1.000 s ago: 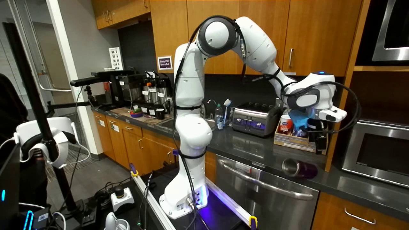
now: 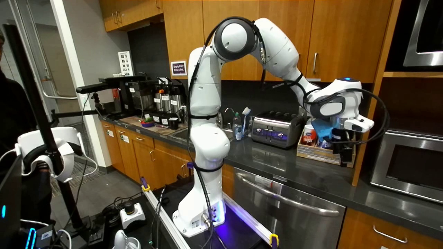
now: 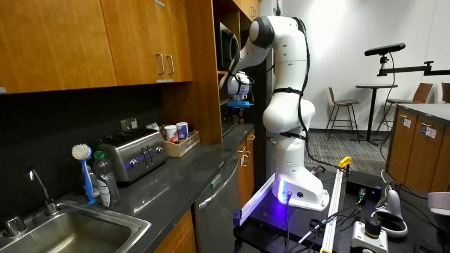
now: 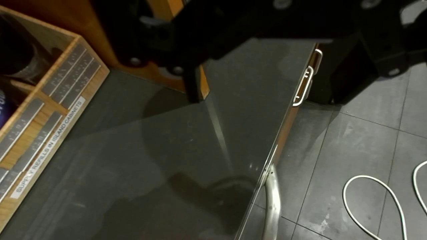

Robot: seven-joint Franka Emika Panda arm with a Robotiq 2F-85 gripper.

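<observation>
My gripper is open in the wrist view, its two black fingers [image 4: 192, 86] wide apart with only counter and floor seen between them. In exterior view 1 the gripper [image 2: 345, 154] hangs over the counter, in front of the right end of the wooden box [image 2: 317, 156]. A dark cup shows by the coffee dispensers in exterior view 1. Below the gripper, the grey countertop [image 4: 160, 148] is bare.
The box, holding canisters, stands beside the silver toaster [image 2: 274, 129]. A wooden cabinet panel [image 4: 206, 86] rises close to the left finger. The counter's front edge drops to the dishwasher handle [image 4: 273, 204] and tiled floor [image 4: 360, 144].
A dark purple cup lay on its side near the counter's front edge below the gripper a second ago; it is gone from view now. The arm has barely moved.
</observation>
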